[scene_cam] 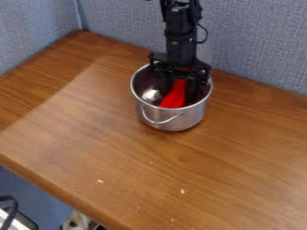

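A steel pot [166, 119] with a wire handle stands on the wooden table. A red object [174, 97] lies inside it. My black gripper [178, 79] reaches down from the top into the pot, over the red object. Its fingertips are dark and partly hidden by the pot and the arm, and the red object is between them.
The table [84, 135] is bare left, right and in front of the pot. Grey padded walls [258, 45] stand behind and at the left. The table's edge runs along the lower left.
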